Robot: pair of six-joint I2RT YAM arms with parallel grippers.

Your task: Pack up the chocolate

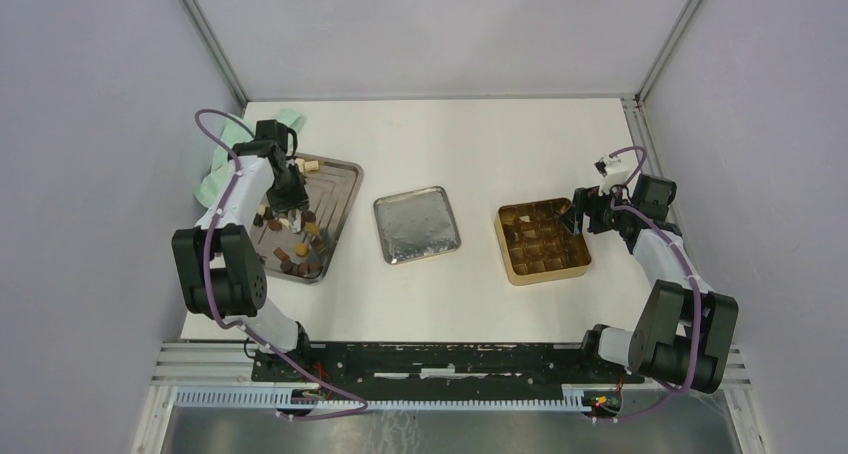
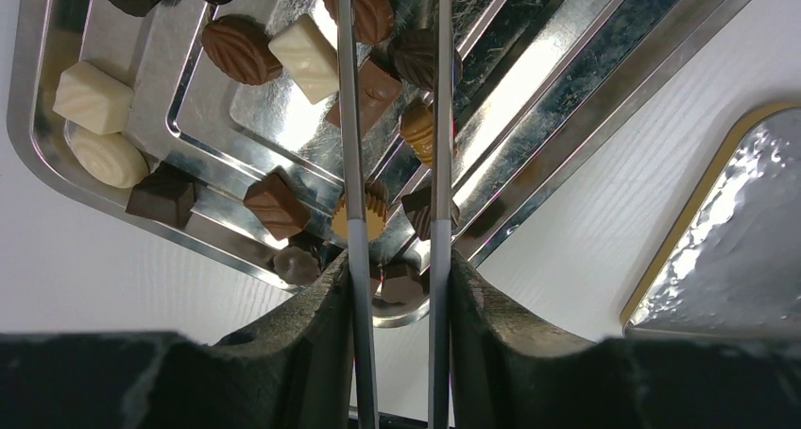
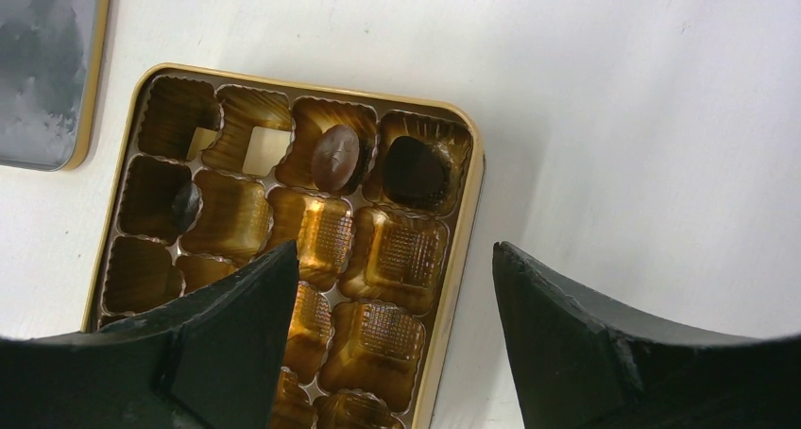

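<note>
A steel tray (image 1: 338, 199) at the left holds assorted dark, milk and white chocolates, such as a white square (image 2: 93, 96) and a ridged brown oval (image 2: 241, 50). My left gripper is over it; its long fingers run close together across the left wrist view, and their tips and whatever lies between them there are unclear. The gold compartment box (image 1: 543, 269) is at the right, with dark pieces (image 3: 335, 157) in a few back compartments, most others empty. My right gripper hangs open over the box's right side, nothing between its fingers.
An empty steel lid or tray (image 1: 416, 229) lies mid-table, between chocolates and box. A mint cloth (image 1: 215, 179) lies under the back left of the chocolate tray. The table's back middle is clear.
</note>
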